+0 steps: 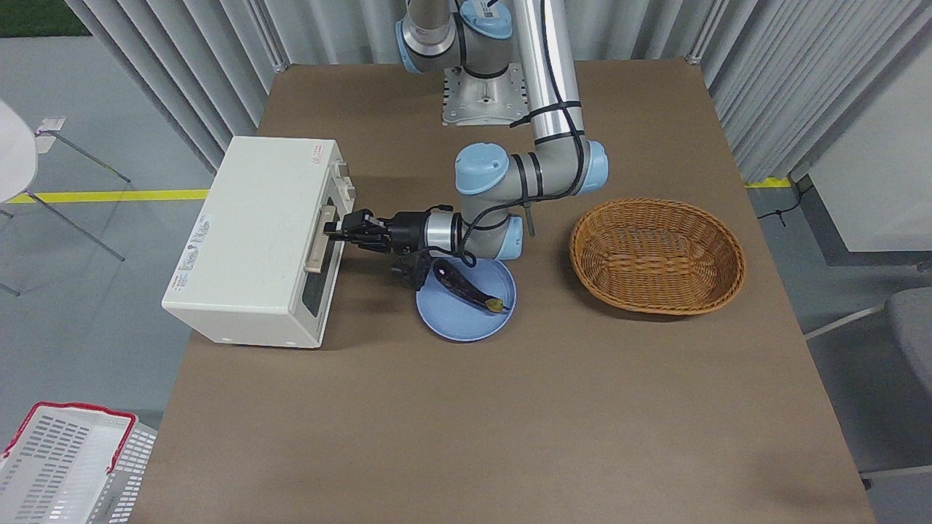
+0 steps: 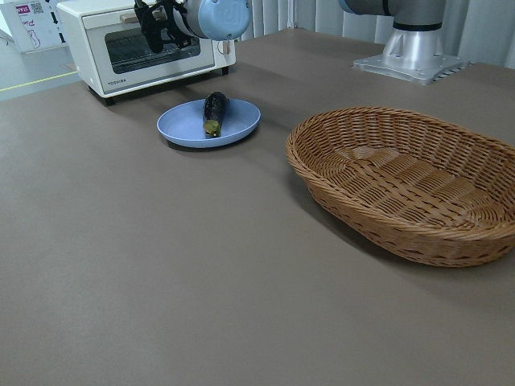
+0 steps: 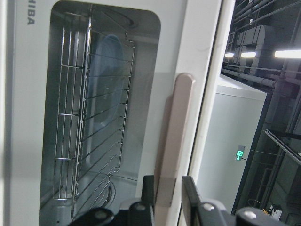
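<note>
The white toaster oven [image 1: 242,234] stands at left, door closed, its handle [image 3: 178,127] running vertically in the wrist view. My gripper [image 1: 334,230] is at that handle, its two fingertips on either side of the handle's lower end [image 3: 167,186], open; whether they touch it is unclear. Through the glass a wire rack and a pale blue round thing show inside. Beside the oven a blue plate [image 1: 454,323] holds a dark eggplant [image 1: 463,284] under my wrist.
A wicker basket [image 1: 657,256] sits to the right on the table [image 1: 515,419]. The table's front part is clear. A white laundry basket [image 1: 65,463] is off the table at lower left.
</note>
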